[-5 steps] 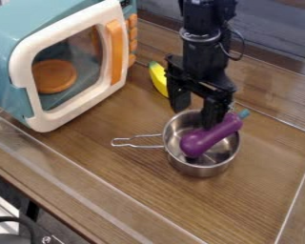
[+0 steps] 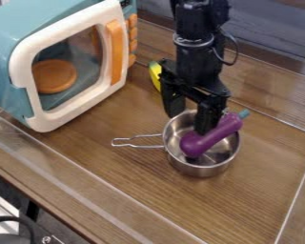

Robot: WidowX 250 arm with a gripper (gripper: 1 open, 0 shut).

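Observation:
A small steel pot (image 2: 204, 166) with a wire handle (image 2: 136, 142) stands on the wooden counter. A purple eggplant (image 2: 204, 142) lies tilted inside it, its green stem poking past the rim at upper right. My black gripper (image 2: 193, 107) is open just over the pot, its fingers reaching down at the rim close to the eggplant; whether they touch it is unclear.
A toy microwave (image 2: 41, 48) in teal and white, with an orange disc inside, fills the upper left. A yellow banana (image 2: 155, 74) lies behind the arm. The counter in front and to the right of the pot is clear.
The gripper has shifted slightly over the pot, covering more of the banana. The pot and eggplant look nearly unmoved.

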